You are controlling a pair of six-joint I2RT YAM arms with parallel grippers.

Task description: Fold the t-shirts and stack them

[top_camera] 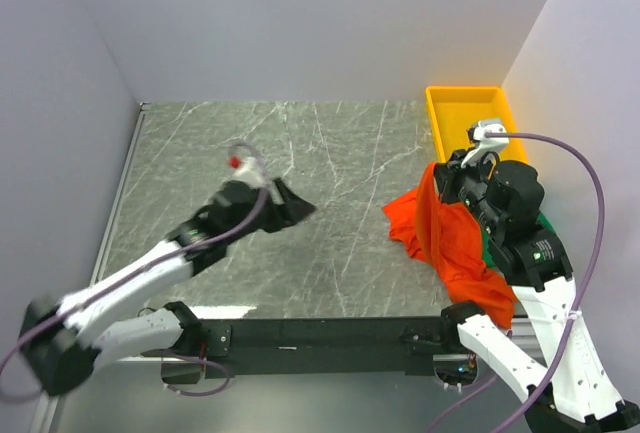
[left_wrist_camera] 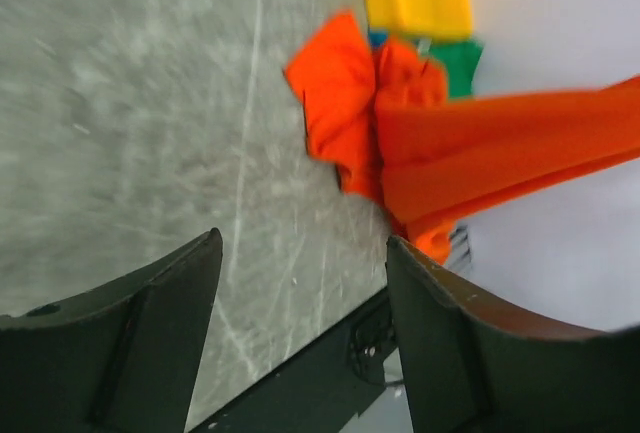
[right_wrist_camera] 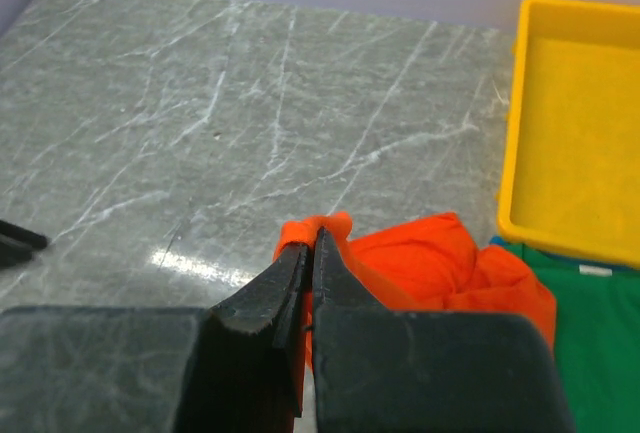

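An orange t-shirt hangs from my right gripper. In the right wrist view the fingers are shut on a bunched edge of the orange cloth. The rest of it drapes over the table's right side and past the front edge. Beneath it lies a green folded t-shirt, mostly covered in the top view. My left gripper is over the middle of the table. The left wrist view shows its fingers wide apart, with nothing between them.
A yellow bin stands at the back right; in the right wrist view its visible floor is bare. The grey marbled table is clear across the left and middle. Walls close off the back and sides.
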